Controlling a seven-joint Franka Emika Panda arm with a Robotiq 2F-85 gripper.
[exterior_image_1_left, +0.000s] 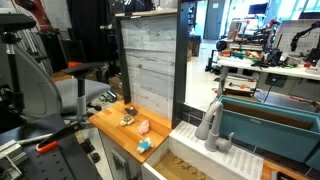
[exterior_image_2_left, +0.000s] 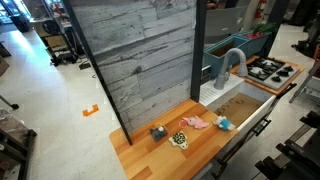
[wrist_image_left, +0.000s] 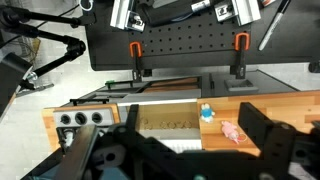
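Note:
Dark fingers of my gripper reach in from the bottom of the wrist view, standing wide apart. Nothing shows between them but the toy kitchen beyond, well away. On the wooden counter (exterior_image_1_left: 108, 123) lie a small blue and white item (exterior_image_1_left: 144, 145), a pink item (exterior_image_1_left: 143, 127), a patterned item (exterior_image_2_left: 179, 140) and a dark grey one (exterior_image_2_left: 158, 132). The wrist view shows the blue item (wrist_image_left: 207, 112) and the pink item (wrist_image_left: 232, 132) right of the sink. In the exterior views I cannot make out the gripper.
A sink basin (exterior_image_1_left: 222, 163) with a grey faucet (exterior_image_1_left: 212, 127) adjoins the counter. Past it are a stove top (exterior_image_2_left: 270, 70) and a teal bin (exterior_image_1_left: 270, 125). A tall panel (exterior_image_2_left: 150, 75) backs the counter. Cables and tools lie on the black table (wrist_image_left: 190, 55).

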